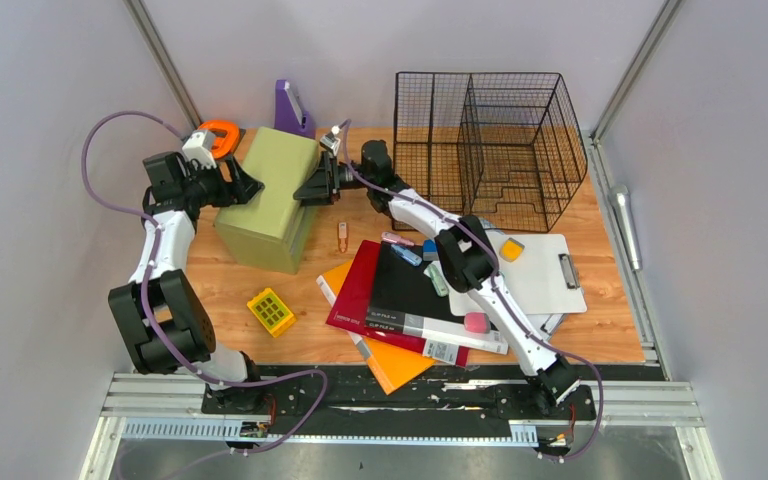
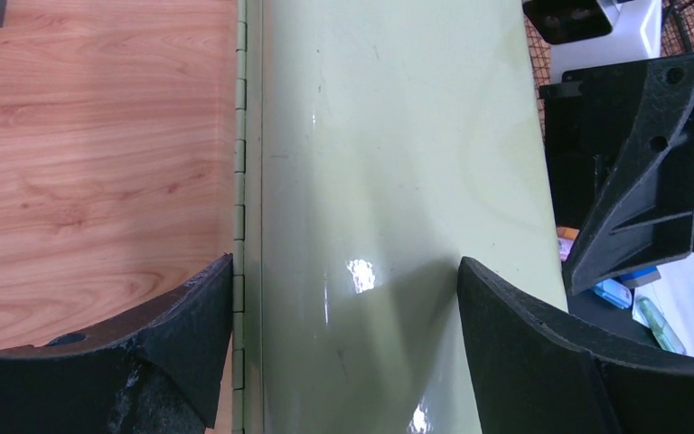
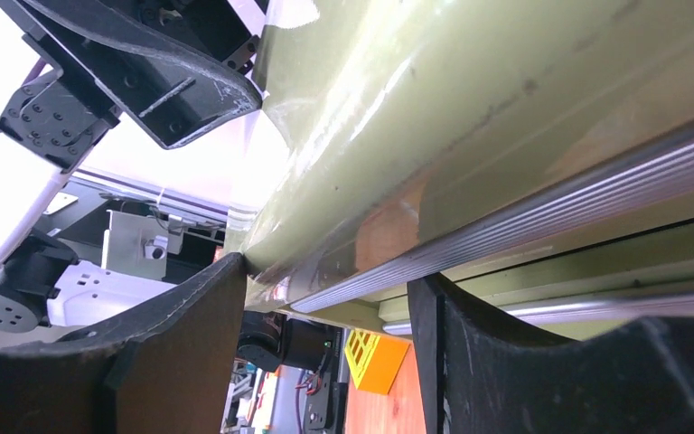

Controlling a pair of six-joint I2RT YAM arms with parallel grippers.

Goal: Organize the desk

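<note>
A pale green box [image 1: 278, 175] stands at the left of the desk, between my two grippers. My left gripper [image 1: 250, 187] is against its left side; in the left wrist view the fingers [image 2: 176, 348] are spread apart across the box's glossy face [image 2: 370, 181] and hinge-like edge. My right gripper [image 1: 312, 190] is at its right side. In the right wrist view its fingers [image 3: 181, 334] are also apart, close to the box's corner and metal-trimmed edge [image 3: 506, 240]. Exact contact is partly hidden by the fingers.
Behind the box are an orange ring [image 1: 222, 136] and a purple holder [image 1: 293, 108]. A black wire rack [image 1: 480, 150] stands at the back right. Folders [image 1: 360, 280], several small items and a white clipboard [image 1: 540, 275] cover the front right. A yellow block [image 1: 271, 312] sits in front.
</note>
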